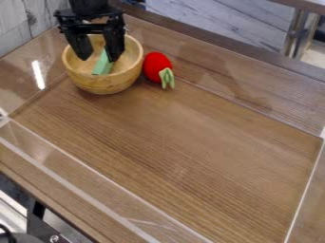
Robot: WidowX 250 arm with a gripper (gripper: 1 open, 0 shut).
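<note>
My dark gripper (93, 45) reaches down from the top into a wooden bowl (102, 84) at the upper left, its two fingers spread around the upper part of a light green object (102, 64) inside. Whether they touch it is unclear. A red object with a pale green tip (158, 68) lies just right of the bowl.
The wooden table (191, 161) is clear across the middle, right and front. Wall edges run along the top left and top right, and a dark cable or part shows at the bottom left corner.
</note>
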